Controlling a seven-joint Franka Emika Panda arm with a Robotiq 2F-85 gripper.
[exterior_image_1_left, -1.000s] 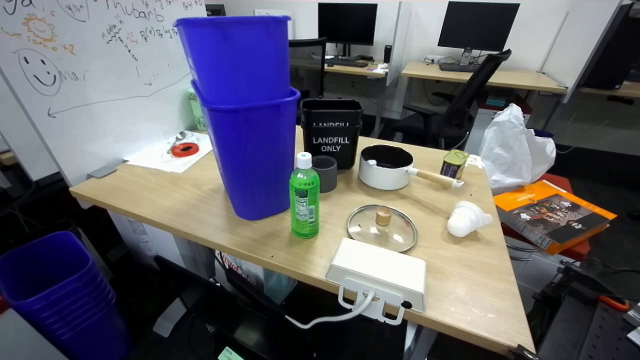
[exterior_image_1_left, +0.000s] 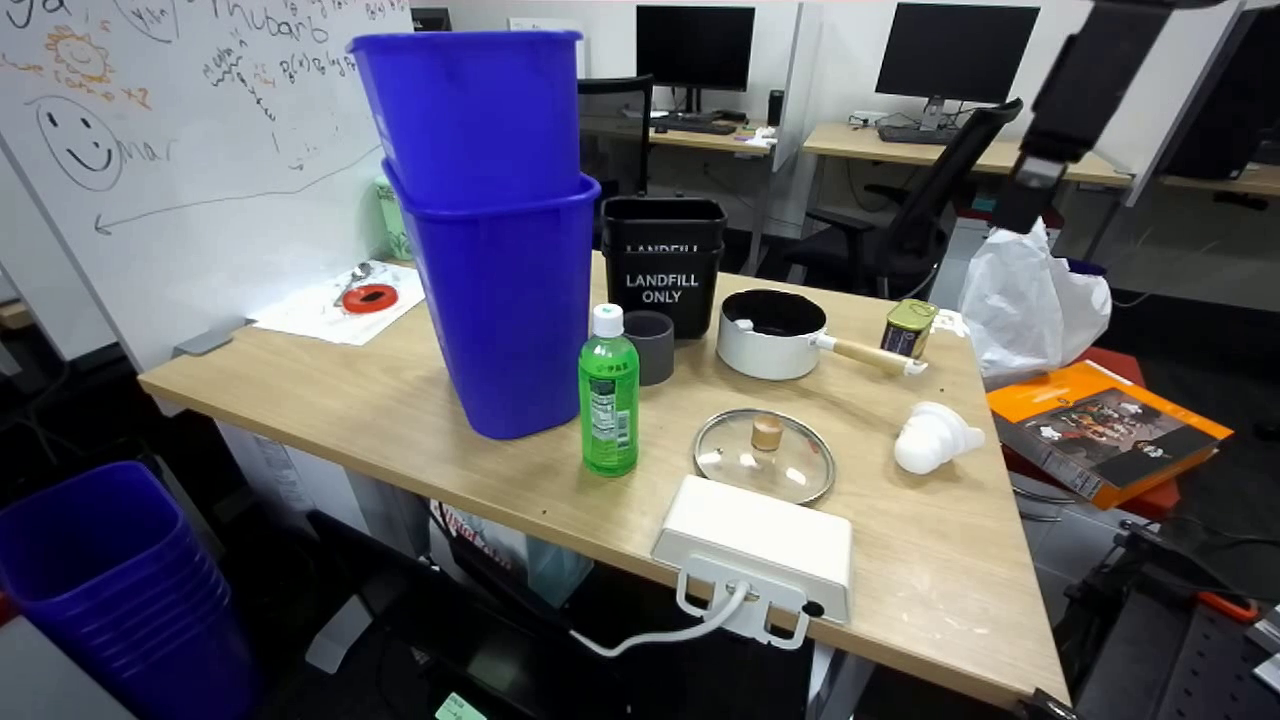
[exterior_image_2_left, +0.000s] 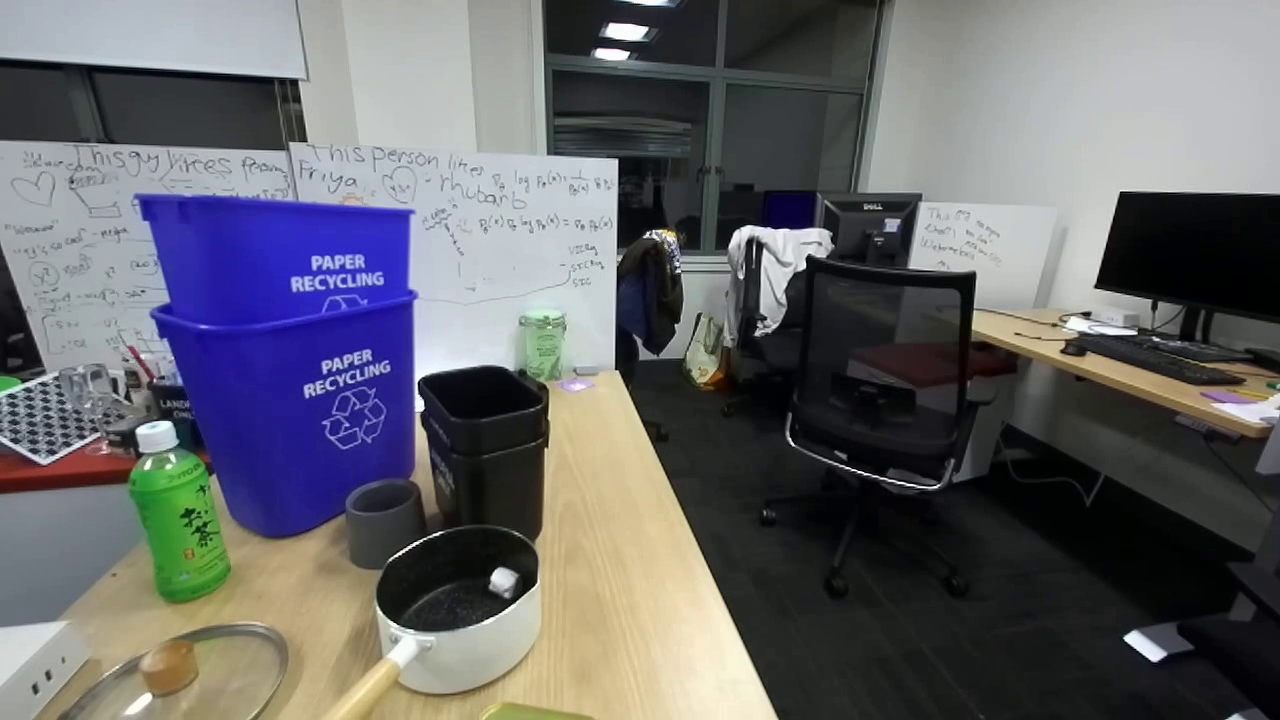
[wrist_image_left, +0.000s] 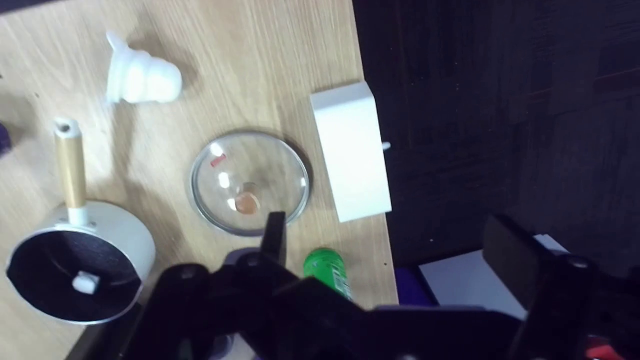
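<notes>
High at the right of exterior view 1, my gripper (exterior_image_1_left: 1022, 204) hangs above the table with its tip pointing down. Seen from the wrist, the gripper is open, its two dark fingers wide apart with nothing held. Below lie a glass lid (wrist_image_left: 249, 183) with a wooden knob, a white pot (wrist_image_left: 123, 231) holding a small white object (wrist_image_left: 86, 282), and a white ridged cup-like piece (wrist_image_left: 147, 78) on its side. A green bottle (exterior_image_1_left: 609, 408) stands upright beside the tall blue bins (exterior_image_1_left: 516, 300). The gripper touches none of these.
A white box (exterior_image_1_left: 758, 546) sits at the table's near edge. Black bins (exterior_image_2_left: 486, 456) and a grey cup (exterior_image_2_left: 384, 522) stand behind the pot. A small can (exterior_image_1_left: 908, 326) is by the pot's handle. Bare tabletop (exterior_image_1_left: 948, 576) shows at the near right.
The arm and gripper have come into exterior view 1 at the upper right, where none showed a second ago. Everything on the table looks unmoved.
</notes>
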